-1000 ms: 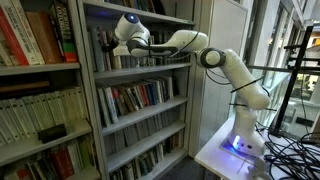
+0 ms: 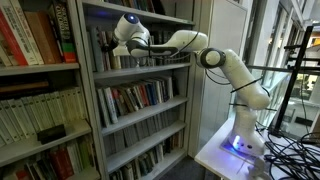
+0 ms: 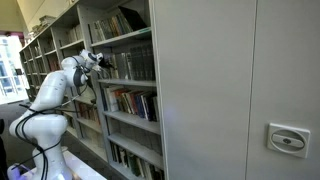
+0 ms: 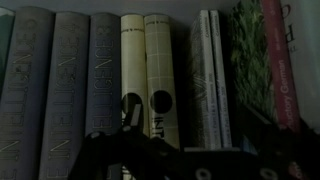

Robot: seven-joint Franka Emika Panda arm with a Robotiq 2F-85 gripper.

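My gripper is open in the wrist view, its dark fingers spread low in front of a row of upright books. Between and above the fingers, two cream-yellow books [image 4: 160,70] stand left of some thin pale volumes [image 4: 208,75]. Matching dark grey volumes [image 4: 64,80] fill the left side, and a green book with a red spine [image 4: 272,60] stands at the right. No book is held. The exterior view shows the arm [image 2: 185,42] reaching far across to the upper bookcase; the fingers are too small there to make out.
Grey shelves [image 2: 140,116] full of books lie below the gripper. A bookcase upright [image 2: 90,90] stands close on its left. The arm's base rises from a white table [image 2: 218,160], with loose black cables [image 2: 290,155] beside it. A broad pale panel [image 3: 205,90] adjoins the shelves.
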